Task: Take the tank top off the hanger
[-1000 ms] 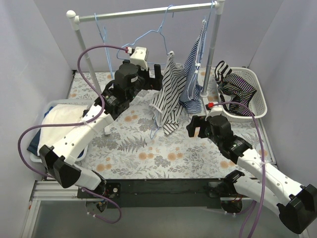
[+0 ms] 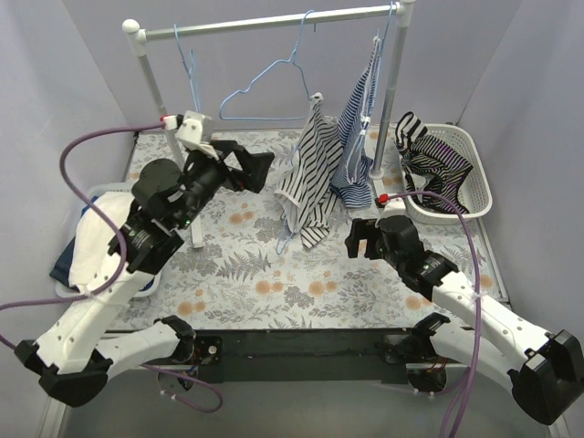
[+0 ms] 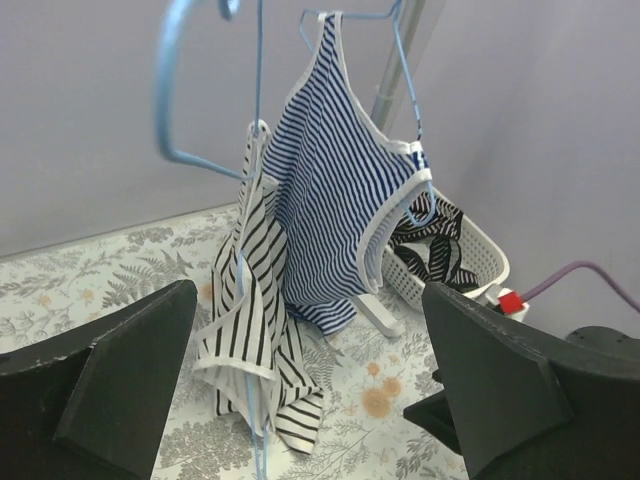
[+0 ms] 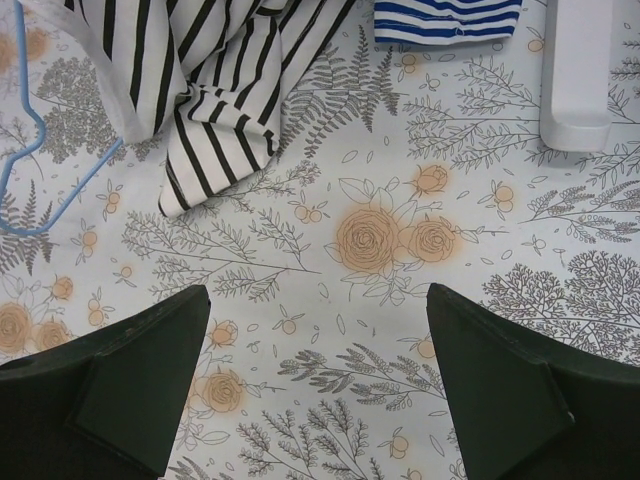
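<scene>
A black-and-white striped tank top [image 2: 308, 178] is bunched upright in mid-table, its lower hem on the tabletop. Its blue hanger [image 2: 285, 239] is still with it, one end poking out below the cloth. The top's upper end meets the right corner of an empty blue hanger [image 2: 245, 89] on the rack; whether it is caught there I cannot tell. My left gripper [image 2: 263, 170] stands open to the left of the cloth, nothing between its fingers. Also open and empty, my right gripper [image 2: 358, 239] is low over the table, right of the hem.
A blue-and-white striped top [image 2: 356, 137] hangs just right, close against the striped one. Behind my right arm sits a white basket [image 2: 479, 187] with dark striped cloth. A bin [image 2: 146, 285] with folded cloth is at left. The front table [image 2: 274, 297] is clear.
My left arm has pulled back leftward and toward the front, away from the cloth, staying open. The right gripper has barely shifted. The striped top stays in place.
</scene>
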